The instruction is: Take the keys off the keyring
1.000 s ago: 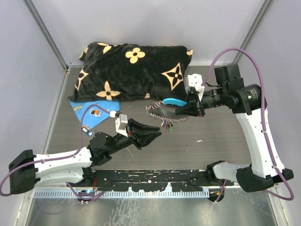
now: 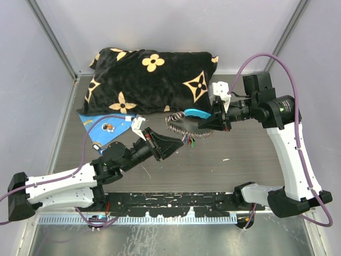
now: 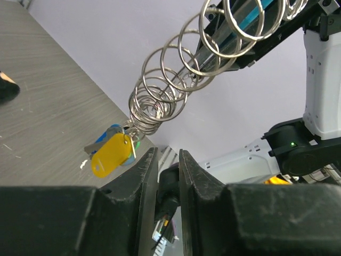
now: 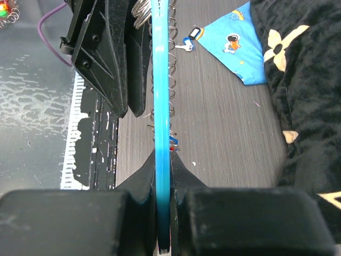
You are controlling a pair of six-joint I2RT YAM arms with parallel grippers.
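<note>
A long metal coil keyring (image 3: 160,93) arches between the arms, with a bunch of coloured keys (image 2: 189,141) hanging at its lower part; a yellow key (image 3: 109,154) shows in the left wrist view. My right gripper is shut on a light blue strip (image 4: 160,80) from which the coil extends. My left gripper (image 2: 176,147) is just left of and below the hanging keys, apart from them; its fingertips sit close together in the left wrist view, and a gap between them is small.
A dark patterned cushion (image 2: 149,74) lies at the back, over a light blue cloth (image 2: 101,133) at the left with a small key (image 4: 187,46) beside it. The front middle of the grey floor (image 2: 229,170) is mostly clear.
My left gripper has moved up and back toward the hanging keys, tilting as it moved. The right gripper and the blue strip stay nearly still.
</note>
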